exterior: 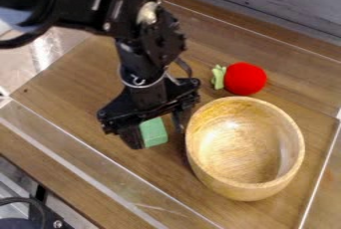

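My gripper (152,123) hangs low over a green block (154,133) on the wooden table, just left of a pale wooden bowl (245,178). Its dark fingers are spread around and over the block, hiding much of it; whether they touch it I cannot tell.
A red tomato-like object (245,79) with a green top lies behind the bowl. A wall of grey planks runs along the back. The table (80,94) is clear to the left, with a pale strip along its front-left edge.
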